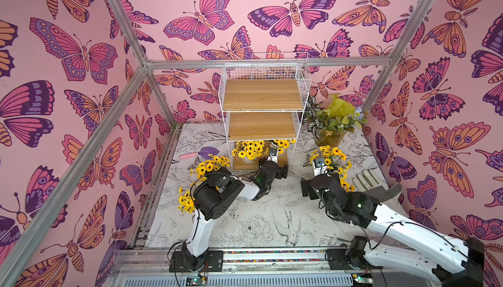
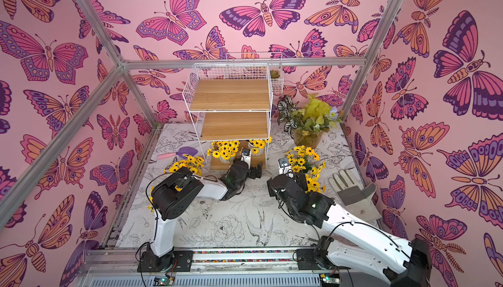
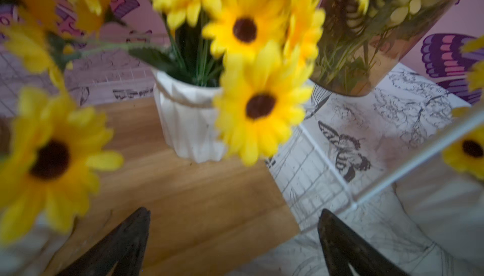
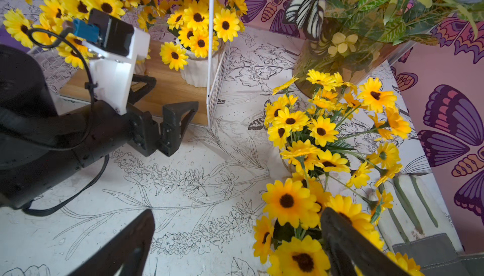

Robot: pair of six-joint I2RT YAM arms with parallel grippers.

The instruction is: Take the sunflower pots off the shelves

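On the bottom shelf a white ribbed pot of sunflowers stands near the right end. My left gripper is open in front of it, with only bare board between the fingers. A second bunch of sunflowers shows on the left half of that shelf. Off the shelves, sunflowers stand on the table at left and more sunflowers at right, their pots mostly hidden. Beside the right bunch, my right gripper has its fingers wide apart; one overlaps the nearer blooms in view.
The top shelf and middle shelf are bare. A leafy plant in an amber pot stands right of the rack. A glove lies at right, a purple-ended tool at left. Front-middle table is clear.
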